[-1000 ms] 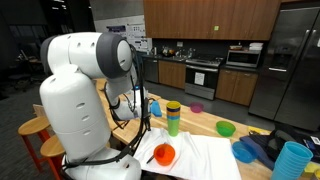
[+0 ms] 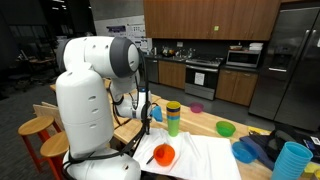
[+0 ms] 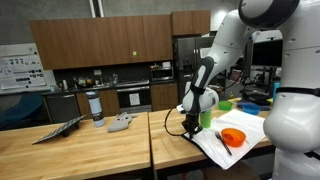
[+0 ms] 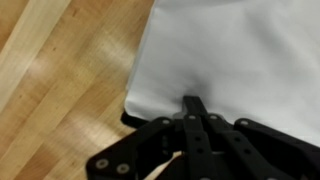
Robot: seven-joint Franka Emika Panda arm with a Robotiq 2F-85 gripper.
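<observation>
A white cloth point(image 4: 240, 50) is spread over the wooden table, and one of its corners lies under my gripper in the wrist view. The gripper is shut low against the cloth; no fold shows clearly between its fingers. A dark edge pokes out from under the cloth's corner. In exterior view 1 the cloth point(image 2: 210, 155) reaches across the front of the table. An orange bowl point(image 2: 165, 155) rests on it, with a dark utensil point(image 3: 222, 145) beside the bowl in exterior view 2.
A green, yellow and blue stack of cups point(image 2: 173, 118) stands close to the gripper. Farther right are a green bowl point(image 2: 225, 128), a blue bowl point(image 2: 244, 152) and a tall blue cup point(image 2: 291, 162). Bare table point(image 3: 90, 145) lies open on the left in exterior view 2.
The arm's lower part and wrist have shifted slightly over the last second. Bowls, cups and the spread cloth look unmoved.
</observation>
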